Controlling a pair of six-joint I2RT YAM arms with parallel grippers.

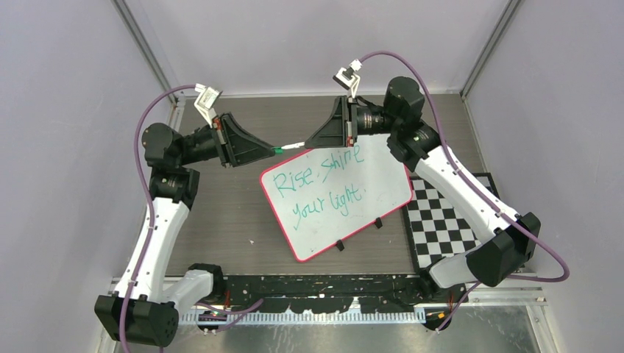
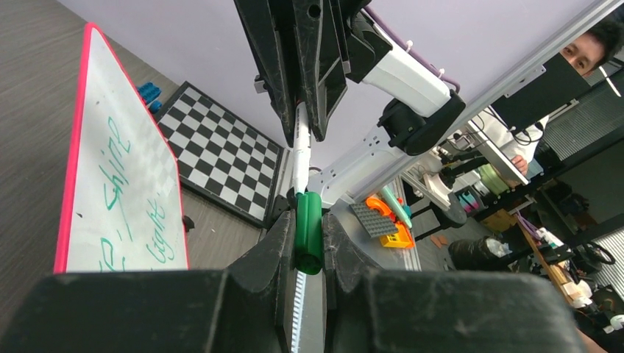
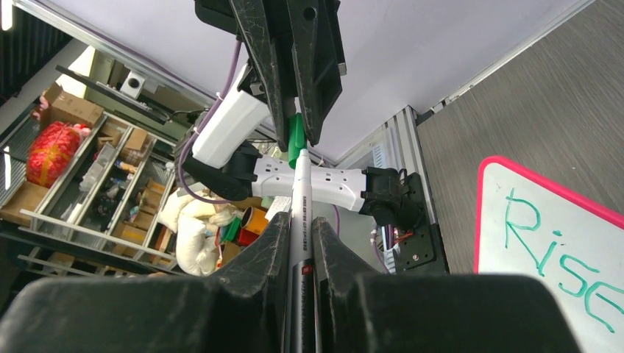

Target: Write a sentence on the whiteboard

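Observation:
A whiteboard (image 1: 331, 228) with a red rim lies tilted on the table, bearing "Rise, shine your light." in green handwriting. Above its upper left edge my two grippers face each other. My left gripper (image 1: 273, 151) is shut on the green cap (image 2: 308, 239) of the marker. Shut on the marker's white barrel (image 3: 301, 213) is my right gripper (image 1: 307, 144). Cap and marker are in line and meet between the two grippers; the marker's tip is hidden at the cap's mouth. Both are held off the board.
A black-and-white checkered board (image 1: 440, 220) lies right of the whiteboard, partly beneath the right arm. Two black clips (image 1: 340, 245) grip the whiteboard's lower edge. Bare wooden table (image 1: 228, 228) stretches to the left.

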